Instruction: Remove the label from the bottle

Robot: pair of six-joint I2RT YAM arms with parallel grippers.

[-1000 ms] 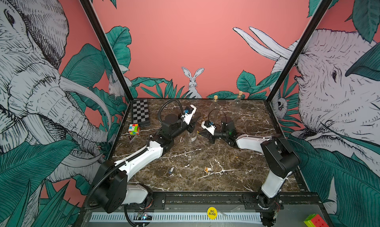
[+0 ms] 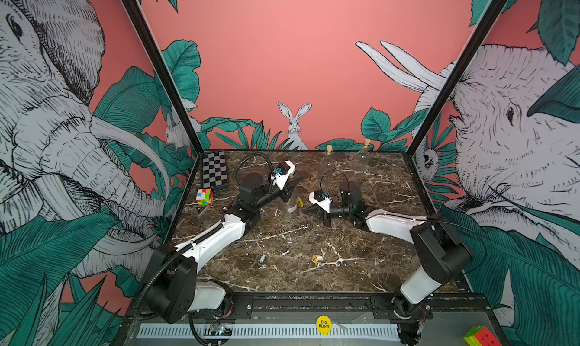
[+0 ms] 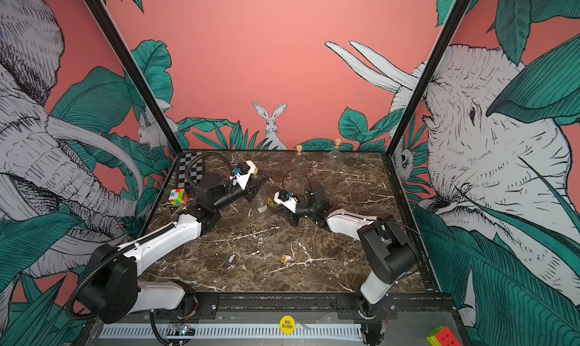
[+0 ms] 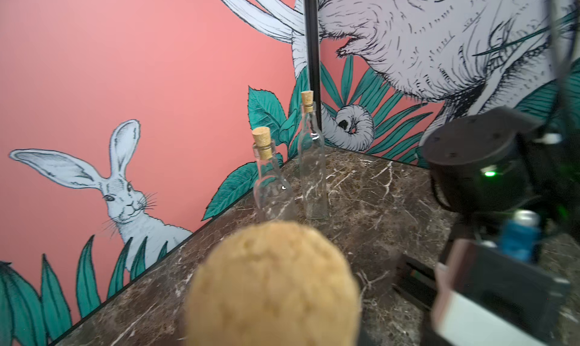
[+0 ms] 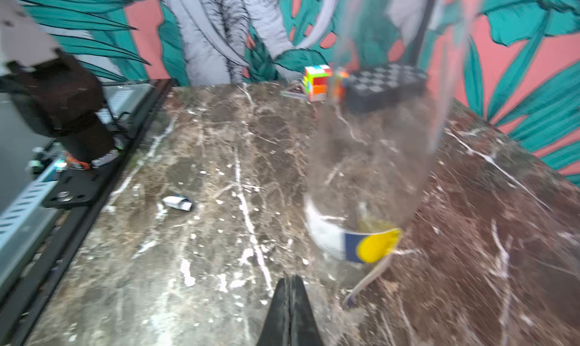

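A clear glass bottle (image 5: 374, 152) stands at mid-table, tilted in the right wrist view, with a white, blue and yellow label (image 5: 356, 243) low on it and a strip hanging loose at its lower edge. My left gripper (image 2: 290, 186) is shut on the bottle's upper part; its cork (image 4: 272, 285) fills the bottom of the left wrist view. My right gripper is shut with nothing seen between its fingertips, just beside the bottle's lower part, apart from the label.
Two corked bottles (image 4: 313, 171) stand at the back right. A chessboard (image 2: 214, 168) and cube (image 2: 204, 196) lie at the left. Small scraps (image 5: 177, 202) lie on the front of the table, which is otherwise mostly clear.
My left gripper has moved slightly left with the bottle. My right arm has shifted slightly toward the front and right, and more yellow label shows beside the bottle.
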